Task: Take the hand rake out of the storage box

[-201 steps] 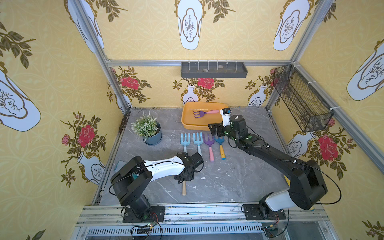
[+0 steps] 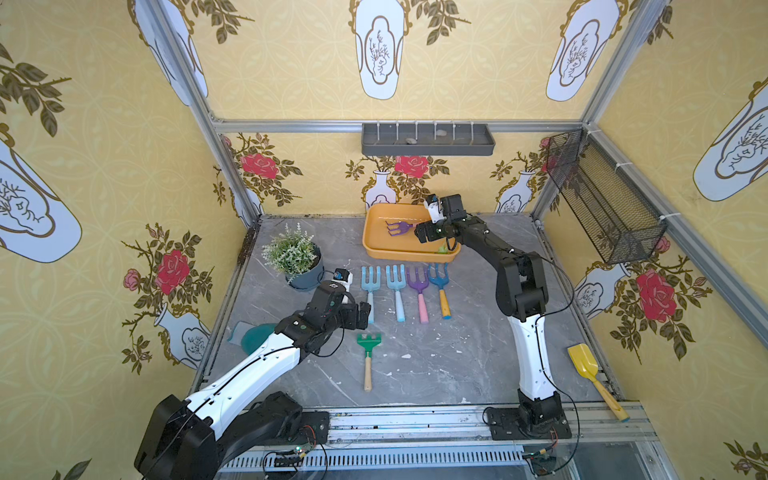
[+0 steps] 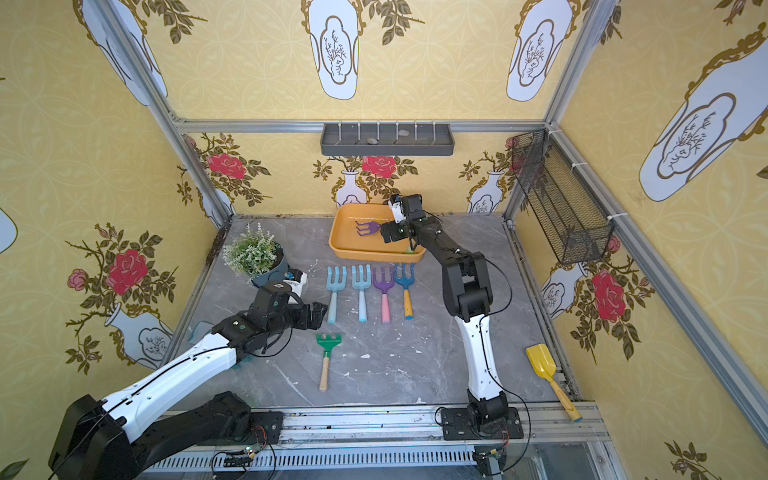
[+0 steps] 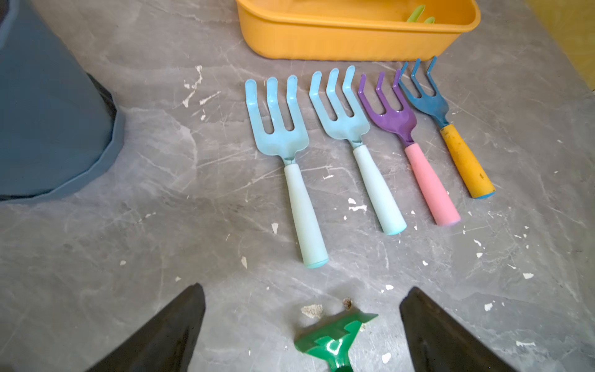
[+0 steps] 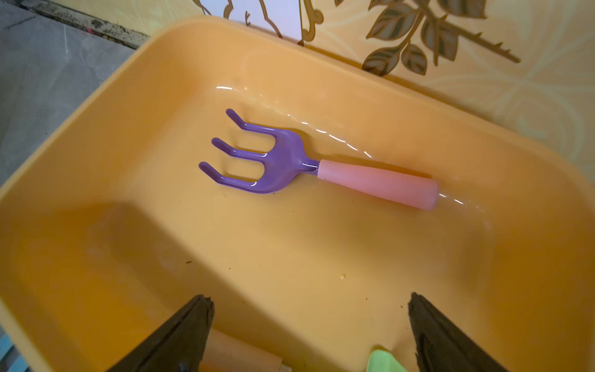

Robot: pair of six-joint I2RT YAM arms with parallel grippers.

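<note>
A purple hand rake (image 5: pixel 275 162) with a pink handle (image 5: pixel 376 181) lies flat inside the orange storage box (image 5: pixel 99 148) at the back of the table, near its far wall. My right gripper hangs over the box, open and empty, on the near side of that rake; a light green item (image 5: pixel 382 362) and part of a tan handle (image 5: pixel 238 352) show below it. My left gripper is open over the table, above a green rake head (image 4: pixel 334 342), nothing between its fingers.
Several rakes (image 2: pixel 370 288) lie in a row before the box. A potted plant (image 2: pixel 304 273) stands left, a yellow shovel (image 2: pixel 588 366) lies at right front. A wire basket (image 2: pixel 605 208) hangs on the right wall; a grey shelf (image 2: pixel 427 148) on the back wall.
My right arm has reached farther back and up over the box. My left arm has risen and shifted leftward and back, uncovering the green tool.
</note>
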